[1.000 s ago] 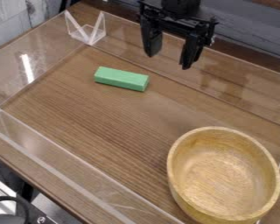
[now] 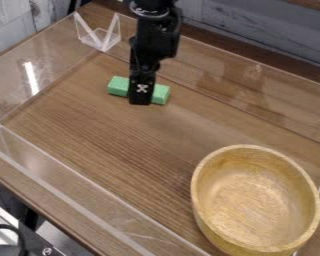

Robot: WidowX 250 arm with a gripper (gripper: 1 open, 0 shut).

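My dark gripper (image 2: 143, 86) reaches down from the top centre onto a green block (image 2: 119, 86) lying on the wooden surface, upper left of middle. The fingers are open, over or around the block's middle; whether they touch it is unclear. Part of the block is hidden behind them.
A large tan oval bowl (image 2: 254, 205) fills the lower right. A clear wire-like or plastic item (image 2: 99, 34) stands at the back left. The middle and lower left of the wooden surface (image 2: 109, 160) are bare, apart from a dark cable at the bottom left corner.
My gripper has moved from the upper right leftward and down to the green block. The block and bowl look unmoved.
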